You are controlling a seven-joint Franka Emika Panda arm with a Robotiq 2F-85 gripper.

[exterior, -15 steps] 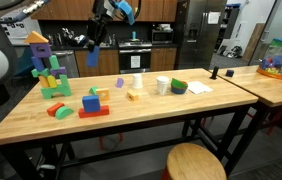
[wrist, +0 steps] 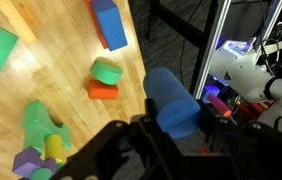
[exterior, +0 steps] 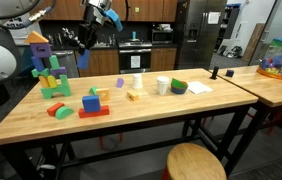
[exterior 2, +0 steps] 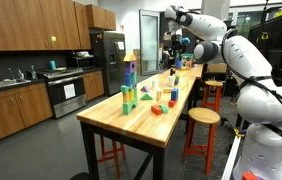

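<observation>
A blue cylinder (exterior: 83, 61) hangs above the table's left part, with my gripper (exterior: 84, 47) shut on it. In the wrist view the round end of the blue cylinder (wrist: 171, 105) faces the camera and sits between the fingers. To the left of the gripper in exterior view 1 stands a tower of green blocks (exterior: 54, 87), topped with blue and purple pieces and an orange roof piece (exterior: 38, 37). The same tower of green blocks (exterior 2: 129, 97) rises near the table's corner in exterior view 2. The cylinder is apart from both tower and tabletop.
Near the front lie a green half-round block (exterior: 64, 113), a red block (exterior: 55, 107), and a blue block (exterior: 91, 103) on a long red one (exterior: 95, 113). White cups (exterior: 163, 85) and a green bowl (exterior: 179, 87) stand farther right. The table's right front is clear.
Over the last second my gripper has moved left and slightly down in exterior view 1, carrying the blue cylinder closer to the tower. The blocks on the table have not moved.
</observation>
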